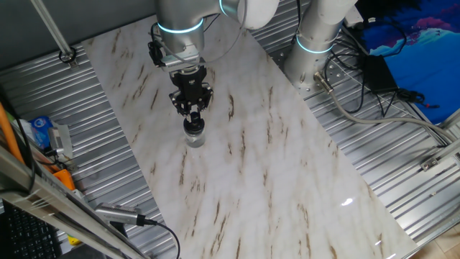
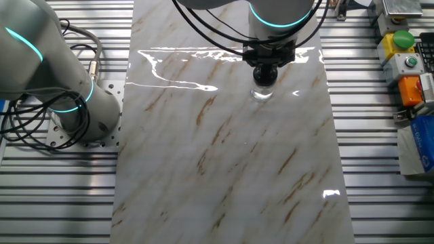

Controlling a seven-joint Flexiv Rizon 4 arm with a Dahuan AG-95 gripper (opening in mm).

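A small clear jar (image 1: pixel 195 141) with a black lid (image 1: pixel 194 124) is at the far left part of the marble-patterned board in exterior view 1. Directly over the lid, my black gripper (image 1: pixel 192 113) points down, its fingertips close in around the lid's narrow top. Whether they press on it cannot be made out. In exterior view 2 the clear jar (image 2: pixel 262 93) appears below the black lid (image 2: pixel 265 74), while the arm covers most of the gripper. The gap between the jar's base and the board, if any, is not clear.
The marble-patterned board (image 1: pixel 266 194) is otherwise bare. My arm's base (image 1: pixel 309 65) stands beside it, with loose cables. Push-button boxes (image 2: pixel 403 64) and a blue packet (image 2: pixel 424 142) lie off the board's other side.
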